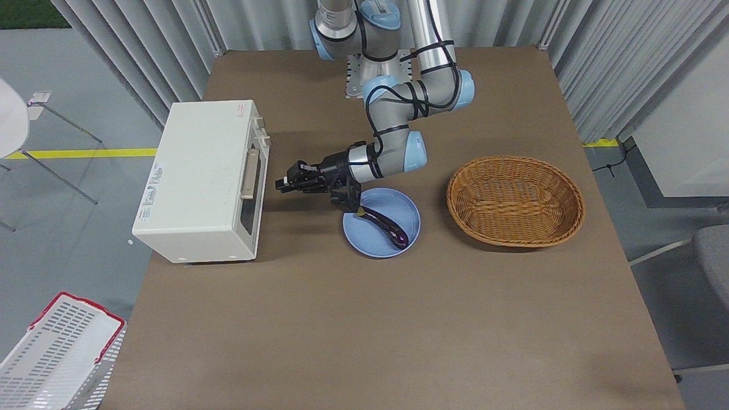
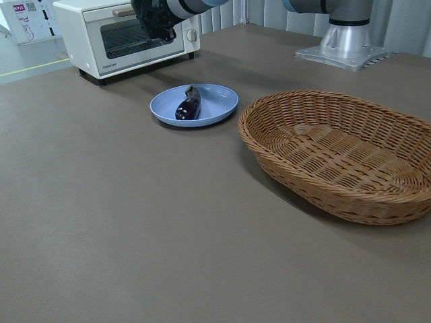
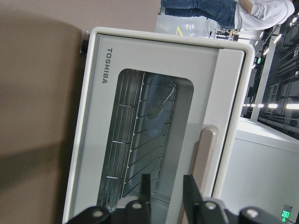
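A white Toshiba toaster oven [image 1: 192,176] stands on the table's left, its glass door [image 3: 145,130] closed, the handle [image 3: 203,156] just ahead of my fingers in the wrist view. My gripper points at the door from a short distance, open, with nothing between its fingers. A dark eggplant [image 2: 190,108] lies on a blue plate [image 1: 369,242] below and to the right of my gripper in the front view, partly hidden there by the wrist.
A wicker basket [image 1: 515,201] sits right of the plate. The front of the table [image 1: 389,335] is clear. A person [image 3: 257,14] in jeans appears beyond the oven in the wrist view.
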